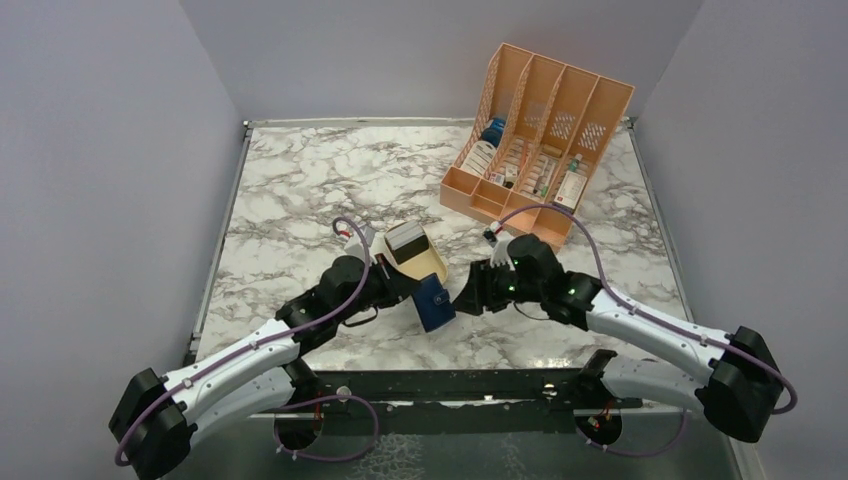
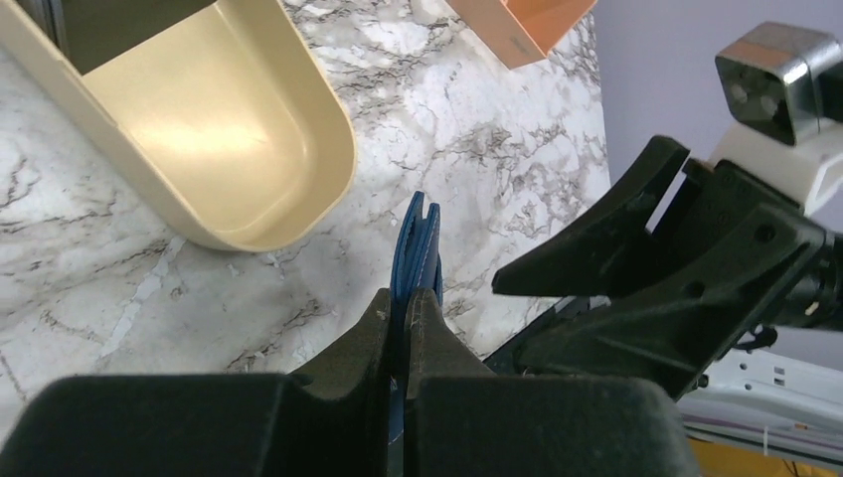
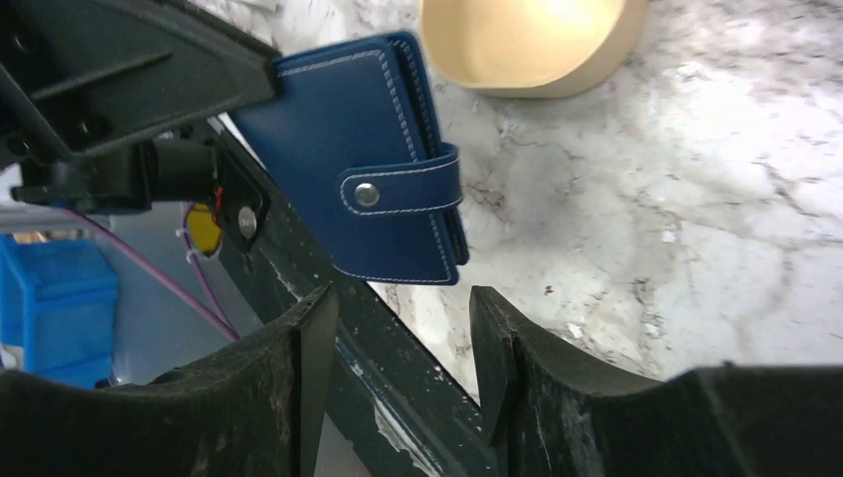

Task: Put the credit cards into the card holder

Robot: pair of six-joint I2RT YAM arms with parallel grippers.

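A navy card holder with a snap strap point(image 1: 433, 303) point(image 3: 393, 199) is held edge-on in my left gripper, which is shut on it near its upper end, above the table. My right gripper is just to the holder's right, part open, its fingers below the strap with nothing between them. A cream tray point(image 1: 430, 262) point(image 2: 239, 119) lies behind the holder, with dark, stacked flat items at its back end; whether these are the credit cards I cannot tell clearly.
A peach compartment organiser point(image 1: 470, 200) with bottles and boxes stands at the back right. The marble table point(image 1: 300, 180) is clear at the back left. Its front edge point(image 1: 450, 383) runs just below the grippers.
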